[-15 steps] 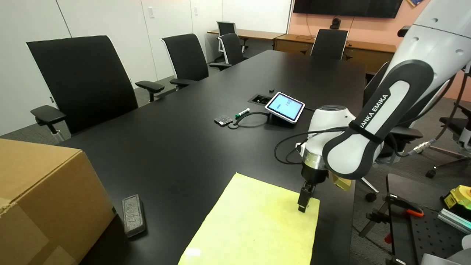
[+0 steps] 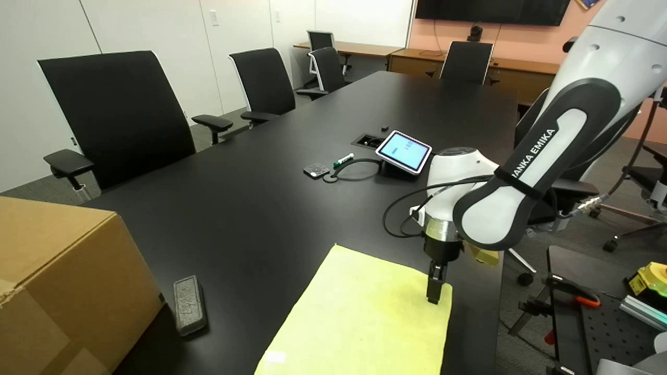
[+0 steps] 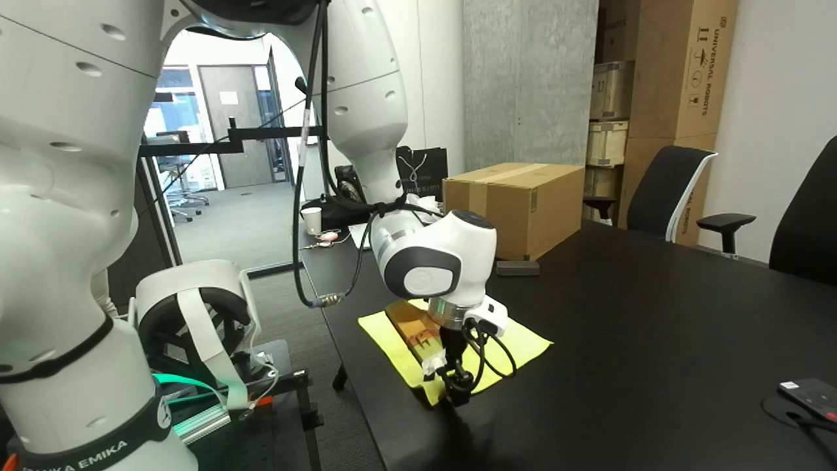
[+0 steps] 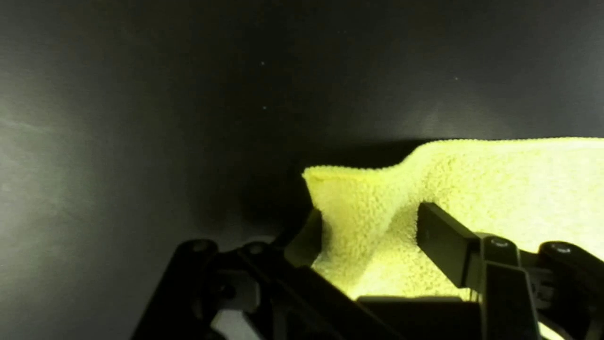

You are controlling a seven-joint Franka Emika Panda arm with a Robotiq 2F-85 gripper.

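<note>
A yellow cloth (image 2: 366, 312) lies spread on the black table, one corner beneath my gripper (image 2: 433, 299). Seen from the wrist, the gripper is part open, its two dark fingers standing apart on either side of that corner. Between them the cloth (image 4: 362, 226) is rumpled into a soft fold, and its edge rises a little off the table. One finger (image 4: 306, 241) is at the cloth's side edge; the other finger (image 4: 444, 243) is over the cloth. In the second exterior view, the cloth (image 3: 518, 341) also shows a raised edge near the gripper (image 3: 457, 390).
A cardboard box (image 2: 62, 281) and a grey eraser (image 2: 188, 305) are at the table's left. Farther back are a tablet (image 2: 405, 152), a green marker (image 2: 344, 160) and a small dark device (image 2: 316, 171). The middle of the table is clear.
My gripper has swung from a tilt to nearly upright, its fingertips shifting slightly right and lower in the picture. The cloth near it looks a little more bunched.
</note>
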